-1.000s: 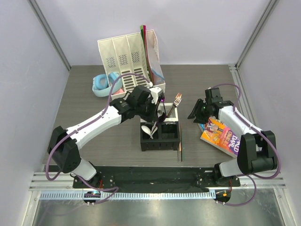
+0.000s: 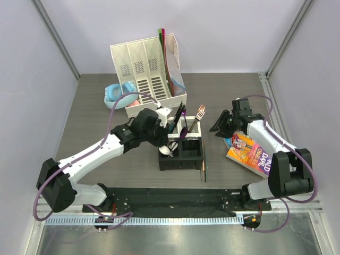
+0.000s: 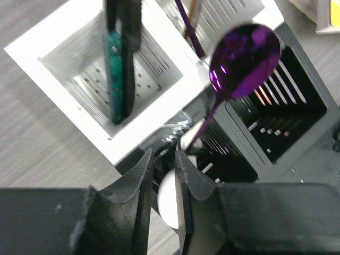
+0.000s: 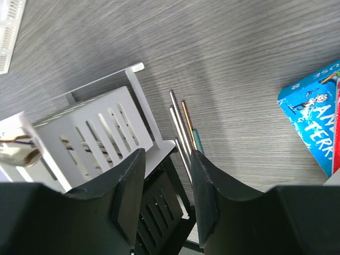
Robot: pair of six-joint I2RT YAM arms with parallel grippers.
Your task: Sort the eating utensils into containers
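In the left wrist view, my left gripper is partly open over a black compartment. A white spoon shows in the gap between its fingers, apparently lower down. A purple spoon leans up from the same black container, just right of those fingers. The white container behind holds dark and green-handled utensils and a copper-toned fork. Thin chopsticks lie on the table along the containers' right side. My right gripper hangs open above the table, nothing between its fingers.
Colourful books or boxes lie at the right under the right arm. A tall cream rack stands at the back, beside a light-blue bowl with blue items. Table at the left is bare.
My left arm has drawn back to the left and toward the front, its gripper now closer to the white spoon's compartment. The right arm has barely shifted.
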